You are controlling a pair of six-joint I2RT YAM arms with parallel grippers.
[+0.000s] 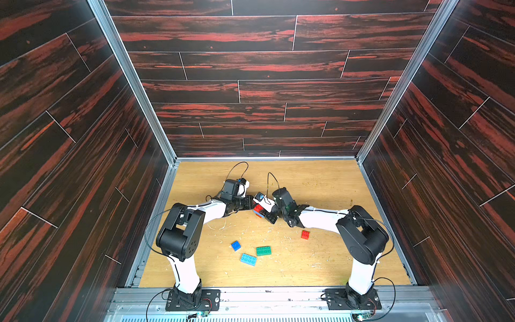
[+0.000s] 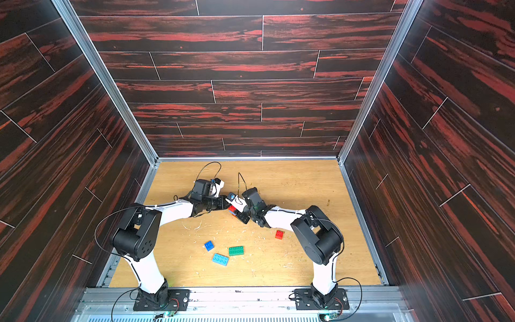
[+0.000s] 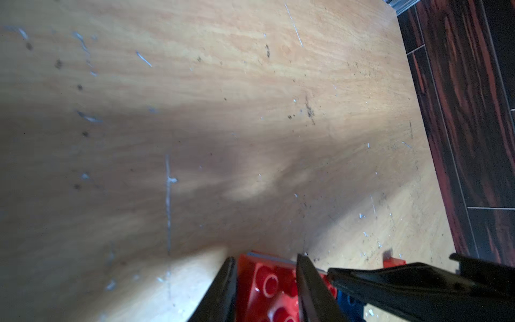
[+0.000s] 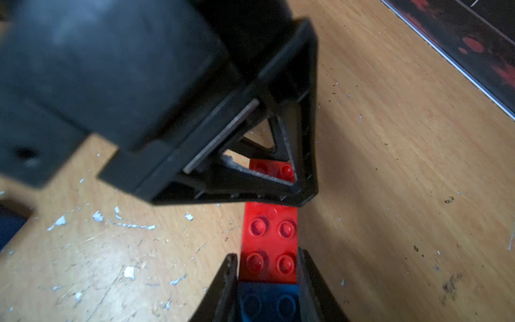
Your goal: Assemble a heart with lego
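A joined red-and-blue brick piece (image 1: 258, 209) is held between my two grippers at mid-table. My left gripper is shut on its red end (image 3: 268, 300); the other gripper's dark frame crosses just to the right in the left wrist view. My right gripper is shut on the piece where the red studded brick (image 4: 269, 241) meets the blue part (image 4: 268, 303). In both top views the arms mostly hide the piece.
Loose bricks lie in front: a small blue one (image 1: 236, 245), a green one (image 1: 263, 250), a light-blue one (image 1: 248, 259) and a small red one (image 1: 305, 234). The back of the table (image 1: 322, 177) is clear.
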